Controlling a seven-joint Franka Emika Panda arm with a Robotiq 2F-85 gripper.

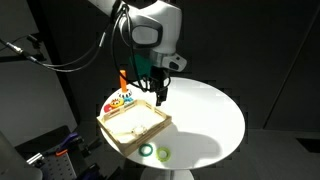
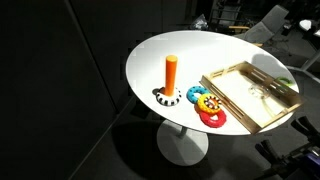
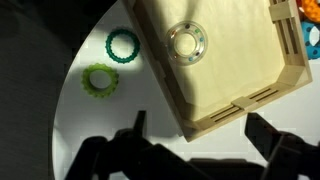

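My gripper stands open above the table, its black fingers (image 3: 132, 146) wide apart with nothing between them. Below it in the wrist view is the near corner of a shallow wooden tray (image 3: 172, 95). A clear ring (image 3: 187, 43) lies flat inside that tray. Outside the tray wall, on the white table (image 3: 125, 105), lie a dark teal ring (image 3: 122, 45) and a light green toothed ring (image 3: 99, 80). In exterior view 1 the gripper (image 1: 157, 97) hangs over the tray's far side, clear of it.
An orange post (image 2: 171, 74) rises from a black-and-white base (image 2: 168, 97) at the table's edge. Beside the tray, red (image 2: 212, 118), yellow (image 2: 209, 103) and blue (image 2: 194, 94) rings are bunched together. The table (image 1: 212, 115) is bare right of the tray in exterior view 1.
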